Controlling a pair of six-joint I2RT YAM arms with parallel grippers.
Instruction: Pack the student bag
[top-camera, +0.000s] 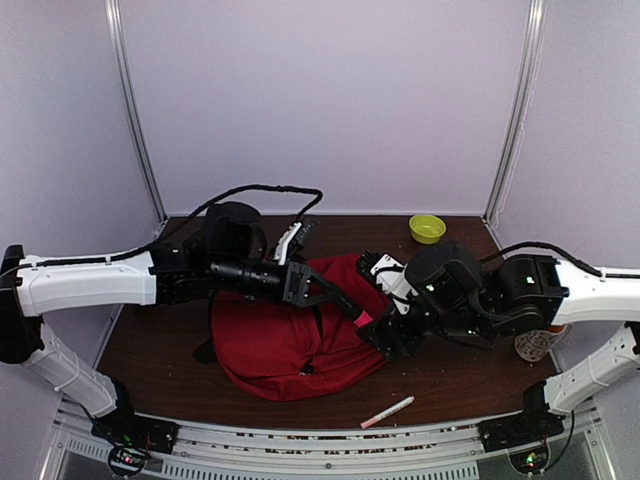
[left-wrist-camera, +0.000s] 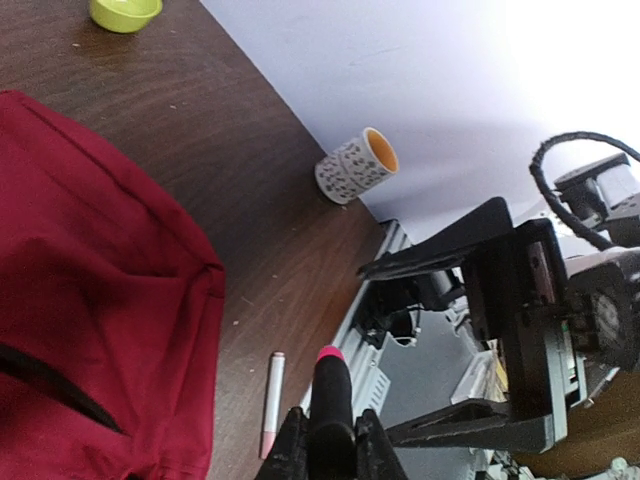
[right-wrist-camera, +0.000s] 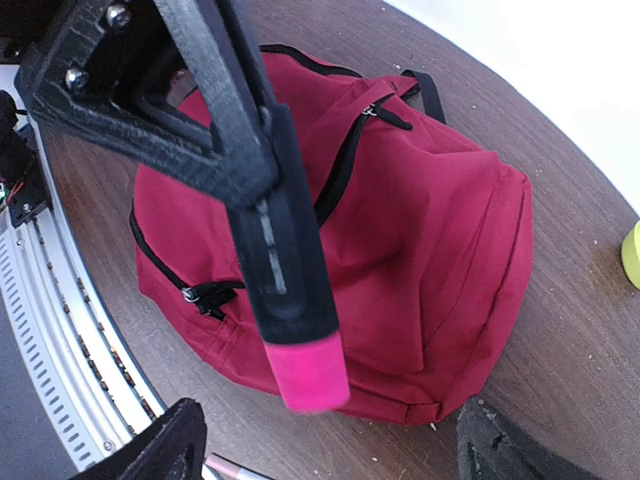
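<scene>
A black marker with a pink end (right-wrist-camera: 308, 375) is clamped in my left gripper, its pink end pointing away from the fingers. In the top view that pink end (top-camera: 362, 319) shows between the two arms, above the bag. My right gripper faces it, open, with nothing gripped; in the right wrist view the pink end lies short of the line between its fingertips. The red student bag (top-camera: 285, 350) rests flat on the table under both arms, partly covered by them. Its zippers show in the right wrist view, but no opening can be made out.
A white and pink marker (top-camera: 387, 412) lies at the table's front edge. The green bowl (top-camera: 427, 229) stands at the back right. A patterned cup (left-wrist-camera: 355, 165) stands upright near the right wall. Both grippers are close together above the bag.
</scene>
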